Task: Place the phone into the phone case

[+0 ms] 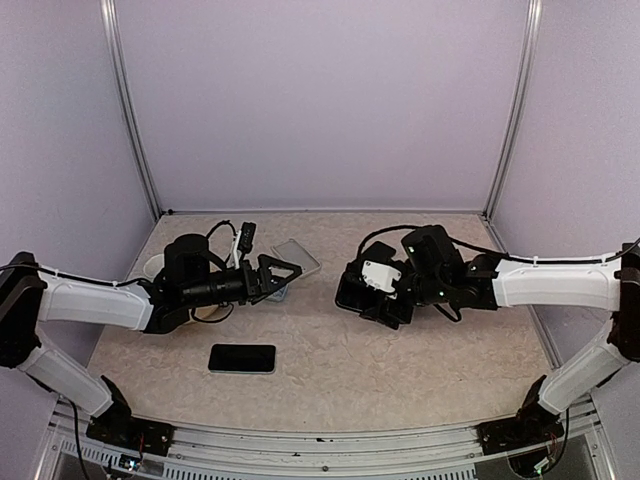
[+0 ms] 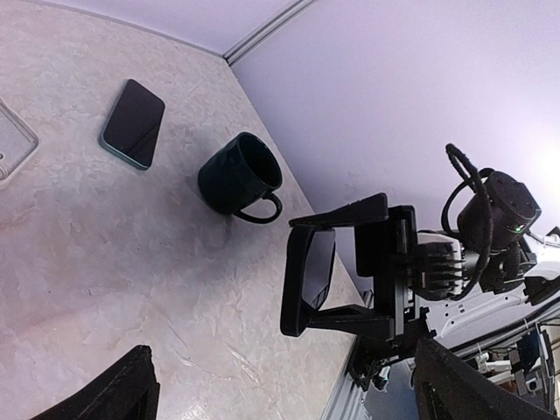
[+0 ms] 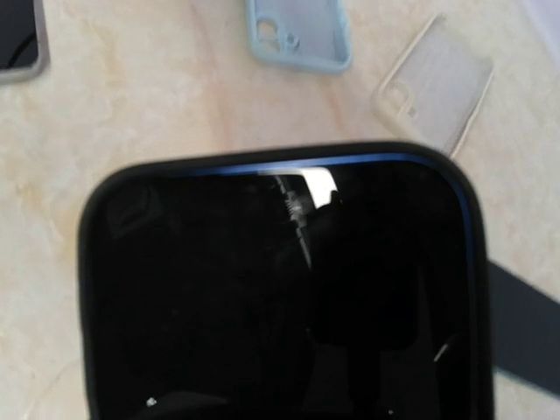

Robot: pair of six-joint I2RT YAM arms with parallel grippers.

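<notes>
A dark-screened phone [image 3: 280,289] fills the lower part of the right wrist view, framed by the rim of a black case [image 3: 87,289]. A thin blue line runs inside the rim along the top and right; whether the phone is fully seated I cannot tell. My right gripper is shut on the cased phone, held above the table. To its left, my left gripper [image 1: 284,279] stands open and empty, apart from the phone; its fingers [image 2: 101,389] show at the bottom of the left wrist view.
A second phone [image 1: 242,358] lies at the front left. Further back are a clear case [image 3: 437,83] and a light blue case [image 3: 297,61]. A dark green mug [image 2: 229,179] and a flat black object [image 2: 133,124] stand beyond. The front right table is clear.
</notes>
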